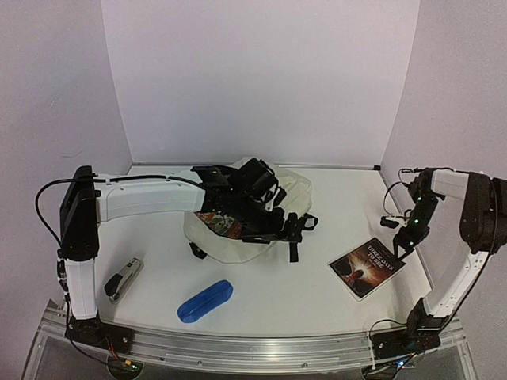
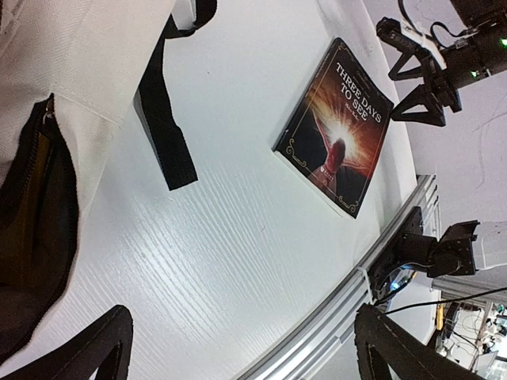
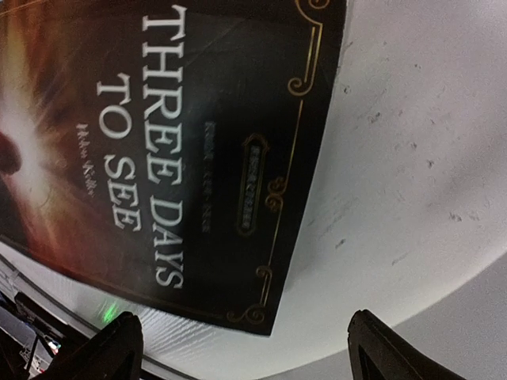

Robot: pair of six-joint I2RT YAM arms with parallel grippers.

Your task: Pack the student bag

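The cream bag (image 1: 297, 194) lies unzipped at the table's middle, largely covered by my left arm; part of a colourful book (image 1: 220, 225) shows inside its opening. To the right, a dark book titled "Three Days to See" (image 1: 366, 269) lies flat on the table, fully visible in the left wrist view. My left gripper is open above the table beside the bag, with nothing between its fingers. At the book's right edge, my right gripper stands open; a corner of the book shows between its fingertips.
A blue case (image 1: 205, 301) lies at the front, left of centre. Farther left is a grey and black stapler (image 1: 123, 280). A black strap (image 2: 166, 131) trails from the bag's right side. Bare table separates the bag from the dark book.
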